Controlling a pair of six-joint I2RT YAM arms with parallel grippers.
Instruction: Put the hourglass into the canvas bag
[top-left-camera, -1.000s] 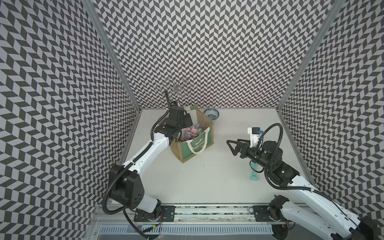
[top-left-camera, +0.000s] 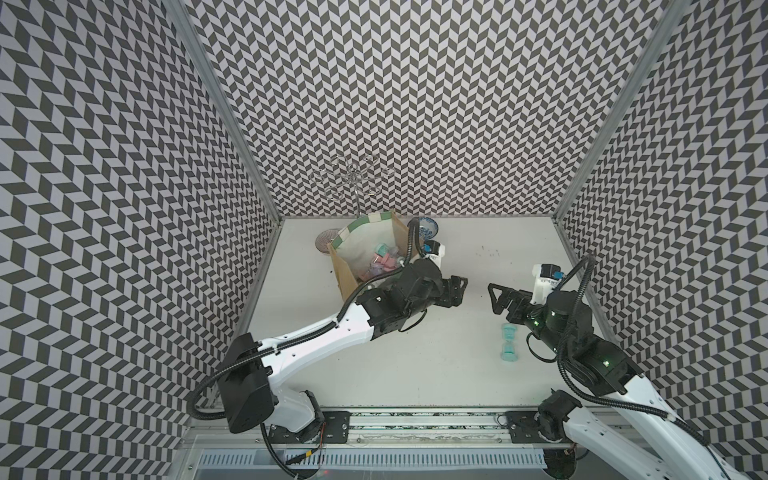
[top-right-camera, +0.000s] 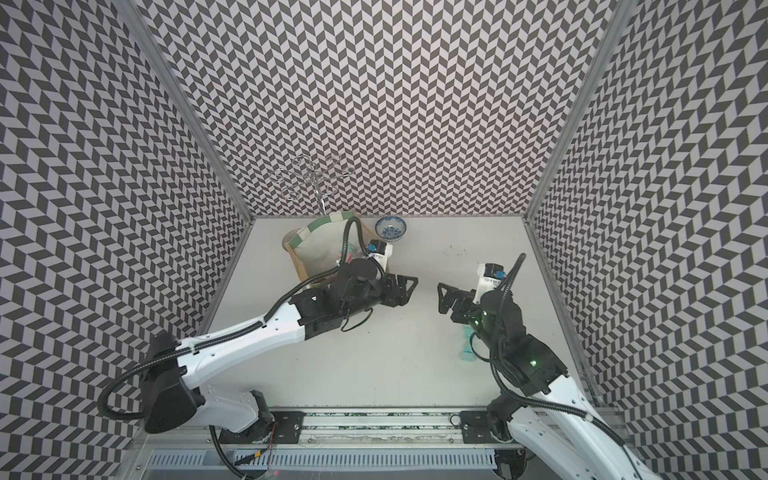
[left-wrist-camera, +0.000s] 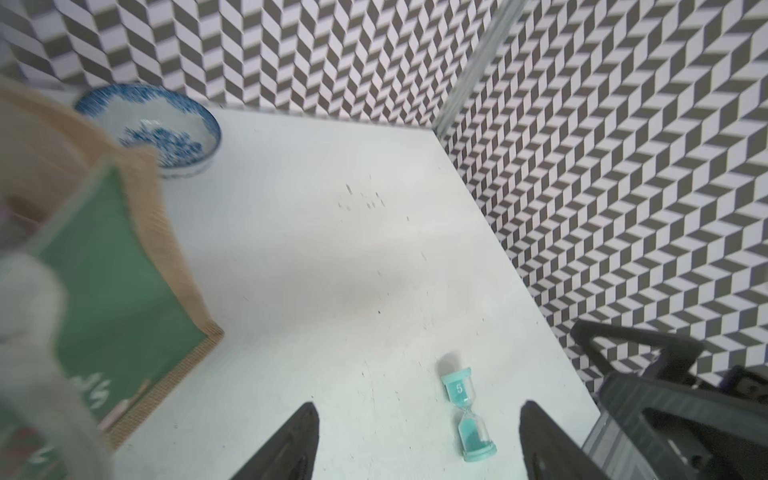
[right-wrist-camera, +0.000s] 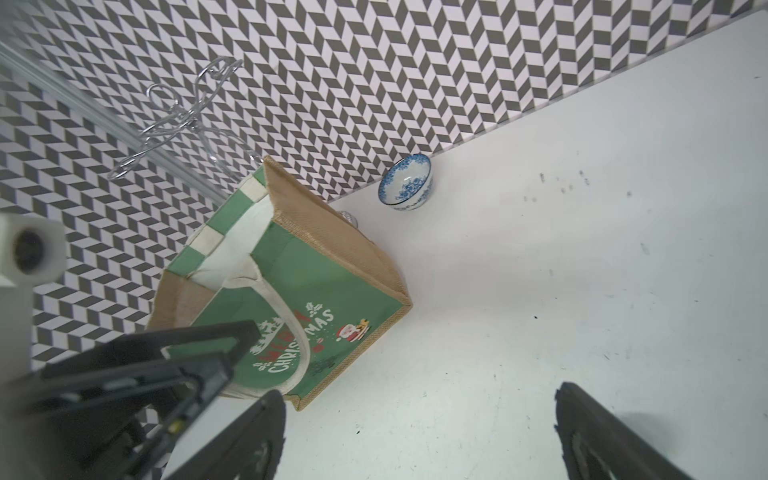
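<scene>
A teal hourglass (top-left-camera: 509, 342) lies on the right part of the table, just in front of the right arm's wrist. The left wrist view also has this hourglass (left-wrist-camera: 473, 436) low, right of centre. My left gripper (top-left-camera: 454, 291) is beyond the bag's right side, fingers apart and empty. Across a gap from it, my right gripper (top-left-camera: 497, 299) is held above the table, its fingers (right-wrist-camera: 588, 440) spread with nothing between. The green and tan canvas bag (right-wrist-camera: 340, 268) stands upright and open-topped; from above, the left arm covers its front.
Several pink and teal items (top-left-camera: 386, 260) lie inside the bag. Behind it are a blue-and-white bowl (right-wrist-camera: 406, 182) and a metal rack (right-wrist-camera: 188, 120). The two arms' ends are close together over mid-table. Bare table (top-left-camera: 400, 368) lies in front.
My left gripper has swung from over the bag to the right, past its side. The right arm has shifted slightly right. The hourglass and bag have stayed in place.
</scene>
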